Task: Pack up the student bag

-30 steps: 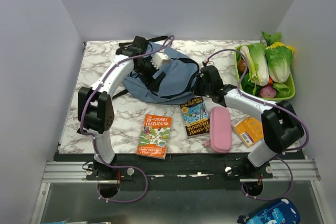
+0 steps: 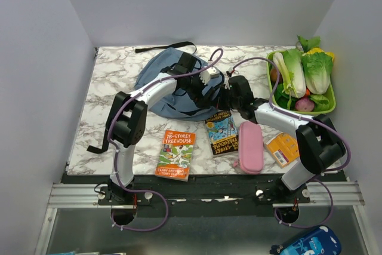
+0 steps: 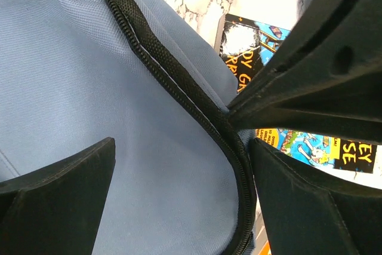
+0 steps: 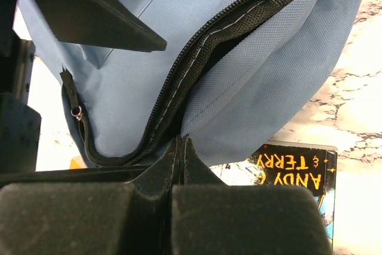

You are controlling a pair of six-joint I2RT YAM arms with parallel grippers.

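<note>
The blue-grey student bag point(image 2: 164, 103) lies at the back middle of the table, its black zip edge point(image 3: 179, 91) lifted. At the bag's right side my right gripper point(image 2: 221, 98) is shut on a thin fold of that edge; in the right wrist view the cloth runs down to the closed fingertips point(image 4: 184, 153). My left gripper is open over the bag, close to the right one. One of its fingers point(image 3: 280, 189) is right beside the zip edge, the other over the blue panel. An orange Treehouse book point(image 2: 176, 153), a blue Treehouse book point(image 2: 222, 134) and a pink pencil case point(image 2: 250, 147) lie in front.
A green basket point(image 2: 330, 97) of vegetables stands at the back right. An orange-yellow book point(image 2: 283, 149) lies partly under the right arm. A blue patterned case point(image 2: 310, 243) is beyond the table's front edge. The table's left side is mostly clear.
My left gripper has moved right across the bag to the side where the right gripper is. The right arm has stayed in place. A black strap end at the left has stayed in place.
</note>
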